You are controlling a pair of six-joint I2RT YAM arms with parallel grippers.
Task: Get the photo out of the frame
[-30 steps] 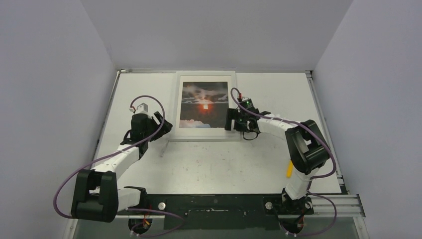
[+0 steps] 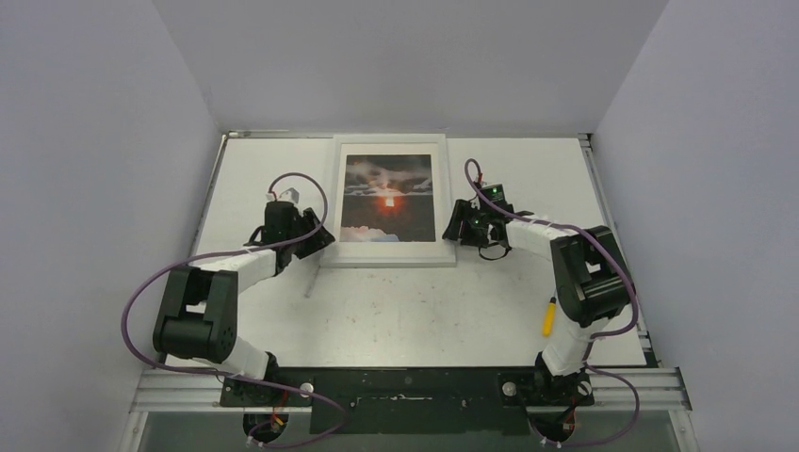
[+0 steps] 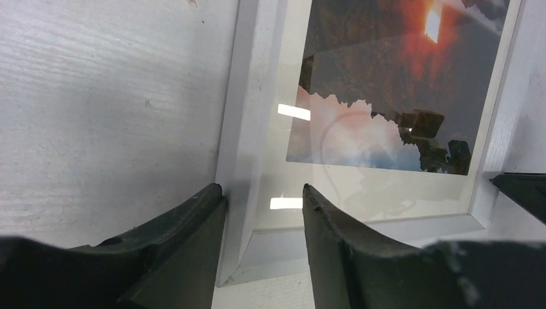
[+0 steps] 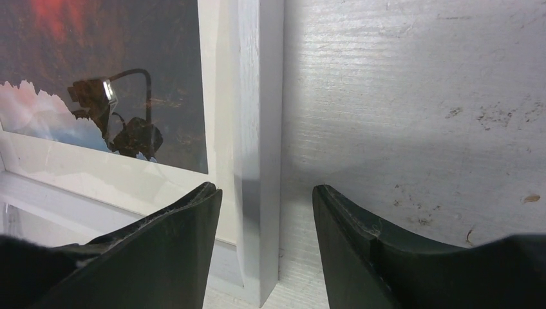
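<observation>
A white picture frame (image 2: 391, 261) lies face up on the white table, a dark sunset photo (image 2: 386, 179) with a pale border inside it. My left gripper is part open at the frame's lower left corner. Its fingers stand either side of the left rail (image 3: 248, 109), one close to the rail's outer side, the other over the pale border. At the right rail (image 4: 261, 129), my right gripper also has its fingers apart, one over the border and one above the bare table. Neither is closed on the rail; contact cannot be told.
A yellow-handled tool (image 2: 548, 317) lies at the right, near the right arm. The glossy front of the photo (image 3: 367, 109) carries reflections. Bare table (image 2: 405, 320) stretches in front of the frame, and walls close off both sides and the back.
The left gripper has moved right and slightly back, up to the frame's left edge. The right gripper has shifted right, from over the photo's border to the right rail. The frame has stayed put.
</observation>
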